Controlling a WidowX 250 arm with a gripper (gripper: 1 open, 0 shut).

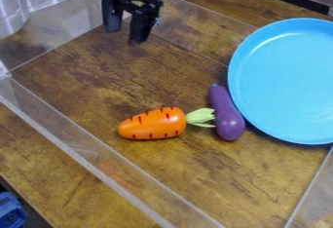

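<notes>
My dark gripper (127, 22) hangs at the top of the camera view, over the back left of the wooden board, its two fingers apart with nothing seen between them. An orange toy carrot (151, 124) with green leaves lies in the lower middle. Just right of its leaves lies a purple toy eggplant (224, 112), beside a large light blue plate (286, 76) on the right.
Clear plastic walls (92, 159) edge the wooden surface (92, 76). A whitish crinkled object (26, 3) stands at the top left, and a blue item (8, 210) sits at the lower left outside the wall. The left middle is clear.
</notes>
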